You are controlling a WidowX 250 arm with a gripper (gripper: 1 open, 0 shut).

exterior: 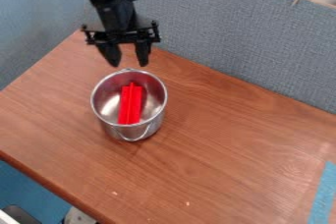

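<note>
A silver metal bucket (153, 117) with a wire handle stands on the wooden table (243, 144), left of centre, with a red elongated object (130, 104) lying inside it. Above and behind the bucket hangs my black gripper (128, 46), its fingers apart and pointing down, nothing visible between them.
A grey padded wall (237, 46) runs along the back and left sides. A strip of blue tape (320, 194) lies at the right edge. The table right of the bucket is clear.
</note>
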